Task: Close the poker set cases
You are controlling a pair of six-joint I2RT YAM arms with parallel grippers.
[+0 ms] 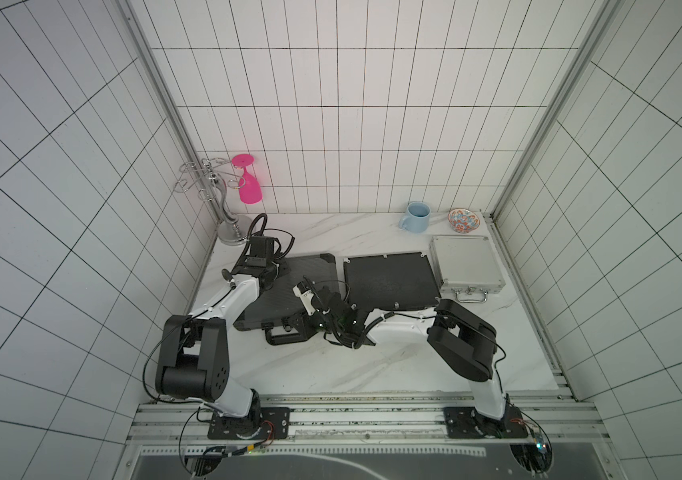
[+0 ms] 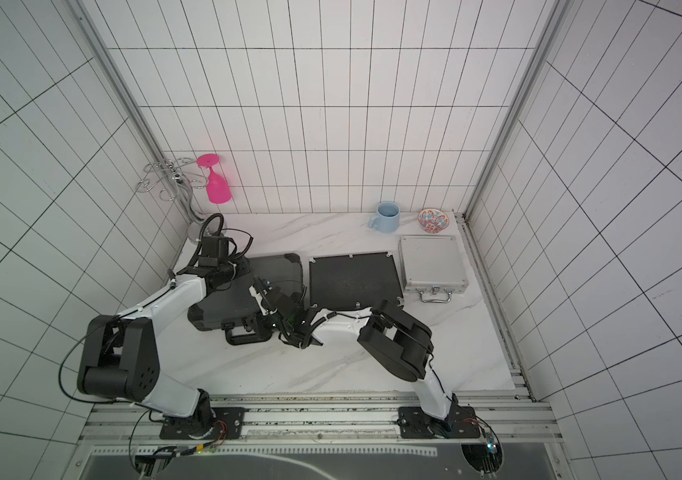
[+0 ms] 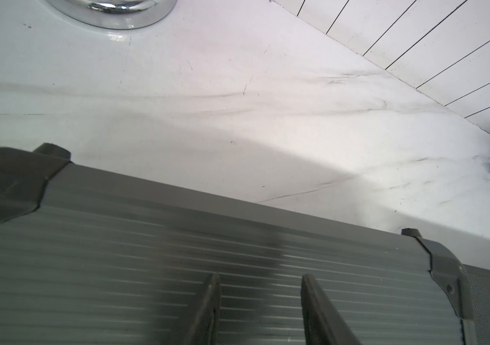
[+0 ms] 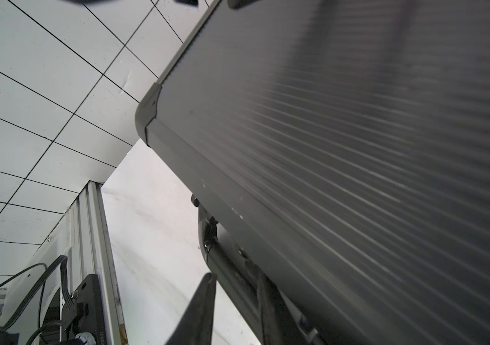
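The dark ridged case (image 1: 302,272) lies at the left of the table with its lid down. Its handle (image 1: 279,339) faces the front. Over the lid (image 3: 141,230), my left gripper has its fingers parted; only the ridged lid shows behind the gap, and any contact is hidden. At the case's front edge my right gripper is open, one finger (image 4: 269,313) close to the front wall beside the handle (image 4: 227,267). A silver case (image 1: 462,260) with its lid down sits at the right.
A black panel (image 1: 389,280) lies between the two cases, partly behind my right arm. At the back stand a blue mug (image 1: 415,217), a patterned bowl (image 1: 463,220) and a metal stand (image 1: 233,230) with a pink glass (image 1: 248,185). The front strip of table is clear.
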